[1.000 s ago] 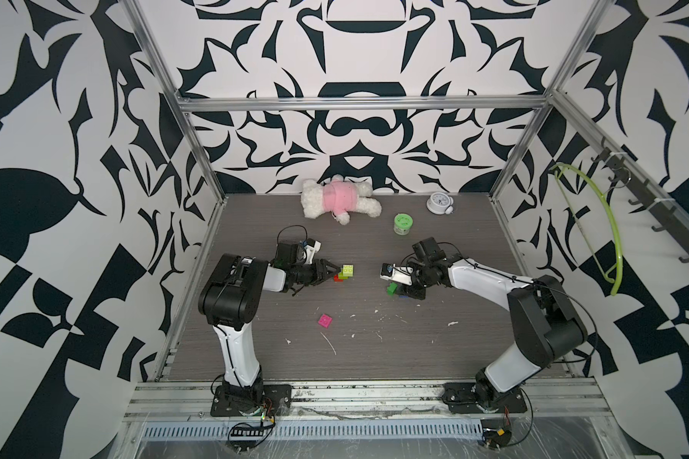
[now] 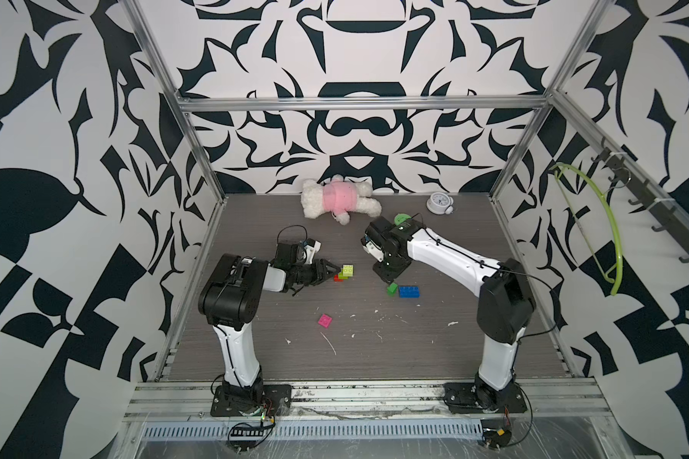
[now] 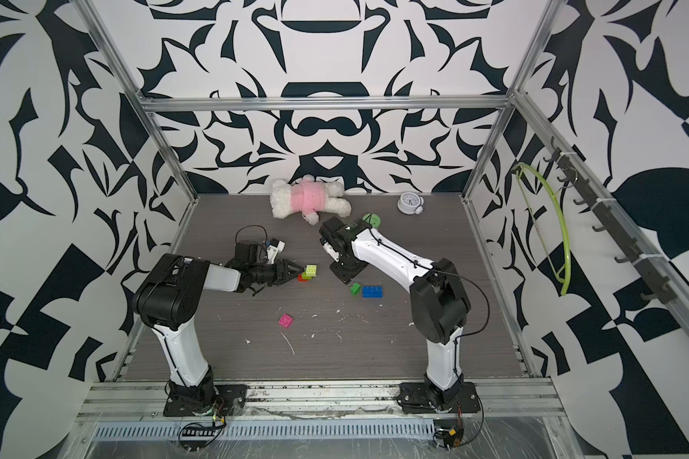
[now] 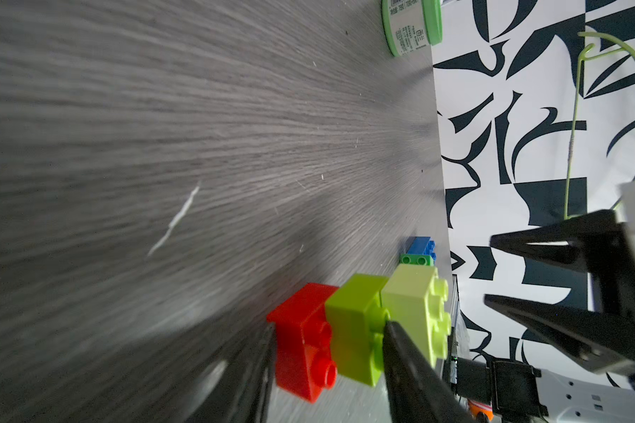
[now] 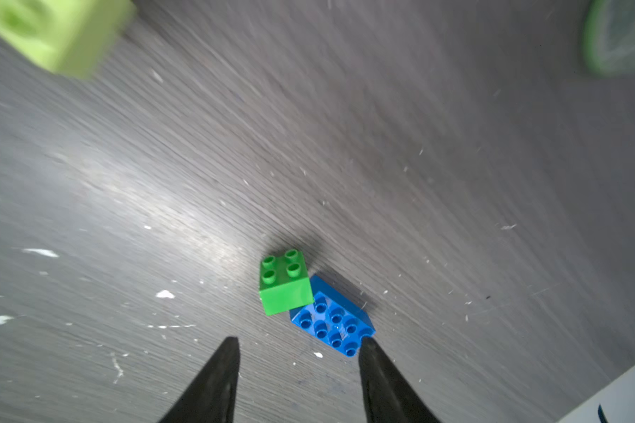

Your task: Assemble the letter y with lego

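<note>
My left gripper is low on the table, shut on a joined block of red (image 4: 296, 317), green (image 4: 352, 331) and pale yellow-green (image 4: 409, 310) bricks, also seen in the top views (image 2: 346, 271). My right gripper hangs open, pointing down near a small green brick (image 5: 283, 285) and a blue brick (image 5: 335, 324), which lie side by side on the table. A pink brick (image 2: 324, 320) lies toward the front, left of centre.
A white-and-pink plush toy (image 2: 339, 197), a green tub (image 2: 402, 218) and a white clock (image 2: 439, 202) stand at the back. The front and right parts of the table (image 2: 444, 336) are mostly clear.
My right gripper has risen from over the green and blue bricks and moved leftward, with the arm swinging inward and uncovering both bricks. My left arm has stayed still.
</note>
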